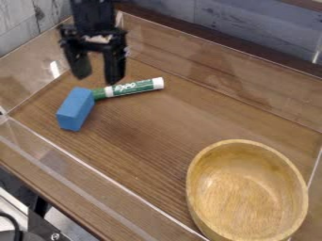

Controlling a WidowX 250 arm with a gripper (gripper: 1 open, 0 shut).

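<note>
My black gripper [90, 58] is raised over the upper left of the table, blurred but open. Below it a blue block [75, 109] lies on the wood, and a green-and-white cylindrical item [131, 88] lies diagonally to the right of the block. A wooden bowl [247, 192] stands at the lower right.
The middle and upper right of the wooden table [201, 85] are clear. A table edge with dark space and cables shows at the lower left.
</note>
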